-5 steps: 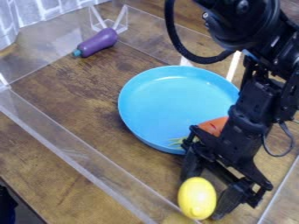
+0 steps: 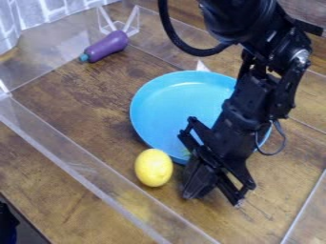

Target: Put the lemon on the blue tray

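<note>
The yellow lemon [image 2: 152, 167] is just outside the near left rim of the round blue tray [image 2: 166, 105], overlapping that rim in the picture. My black gripper [image 2: 189, 169] is low at the tray's near right side, its fingers pointing left toward the lemon. Dark fingers [image 2: 200, 181] lie close to the lemon's right side. They do not touch it, and the lemon rests on the table. The arm covers the tray's right part.
A purple eggplant [image 2: 105, 47] lies at the back left, well away from the tray. Clear strips [image 2: 79, 152] run along the left and front of the brown table [image 2: 64, 95]. Open table lies left of the tray.
The lemon has shifted up and left in the picture, closer to the tray's near left rim. My gripper moved the same way and turned. Its fingers have just closed beside the lemon without catching it. The orange item on the tray is now hidden.
</note>
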